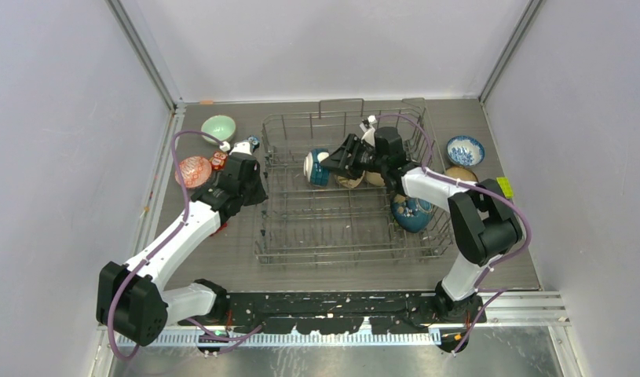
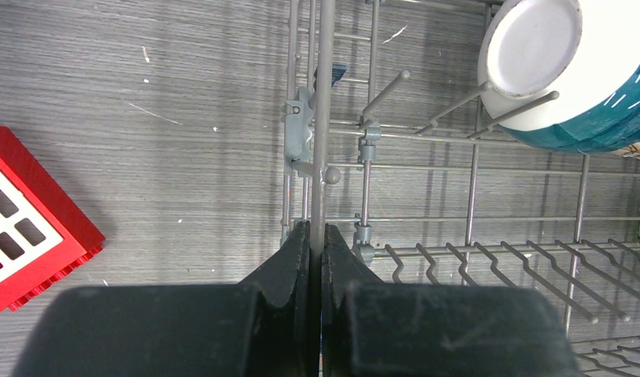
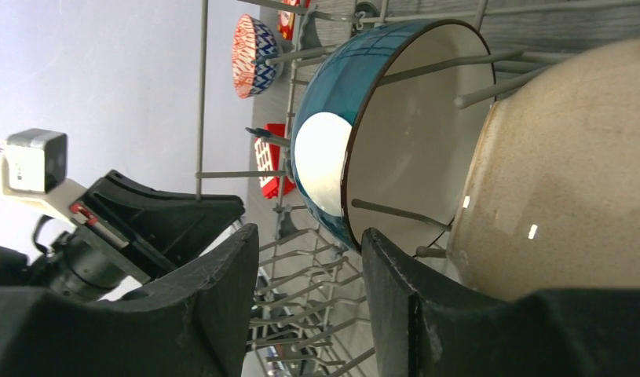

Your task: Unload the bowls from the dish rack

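Tilted on its side in the dish rack [image 1: 340,255] is a teal and white bowl [image 1: 320,174]. Beside its open face in the right wrist view stands a tan bowl [image 3: 560,165]. A blue bowl [image 1: 411,214] sits at the rack's right side. My right gripper is open by the teal bowl [image 3: 328,141]; its rim appears between the fingertips, though contact cannot be told. At the rack's left edge, my left gripper is shut on the top rail of the rack [image 2: 324,94].
Outside the rack, a green bowl [image 1: 218,128] and an orange-patterned bowl [image 1: 193,172] rest at left, with a red block [image 2: 45,224]. A blue-and-white bowl [image 1: 465,151] lies at right. Bare wire fills the rack's front left.
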